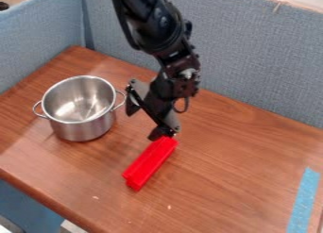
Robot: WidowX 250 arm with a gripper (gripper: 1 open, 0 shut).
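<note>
My black gripper (161, 133) points down at the upper end of a red bar-shaped object (149, 165), which lies diagonally on the wooden table (221, 185). One fingertip is at or just over that end; the other is spread well away from it, towards the pot. A steel pot (78, 119) with two wire handles stands to the left of the gripper, empty as far as shows.
A light blue strip (301, 201) lies at the table's right edge. Grey-blue padded walls (246, 58) bound the table at the back and left. The right half of the table is mostly clear.
</note>
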